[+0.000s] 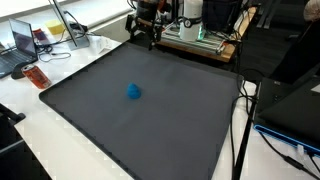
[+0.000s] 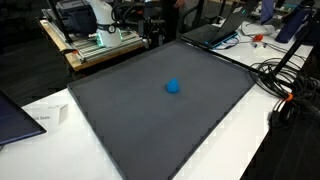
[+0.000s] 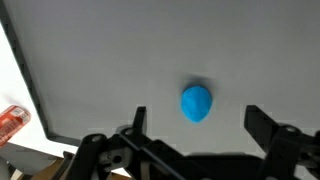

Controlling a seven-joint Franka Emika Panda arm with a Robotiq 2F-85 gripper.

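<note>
A small blue object, rounded and tapering slightly to the top, stands alone on the dark grey mat. In one exterior view the blue object lies near the middle of the mat, towards its far side. My gripper is at the back edge of the mat, well apart from the blue object. From the wrist, the blue object shows between the wide-spread fingers, but lies on the mat below. The fingers are open and hold nothing.
A red can stands left of the mat, beside a laptop. Cables lie beyond one mat edge. Most of the mat is clear around the blue object.
</note>
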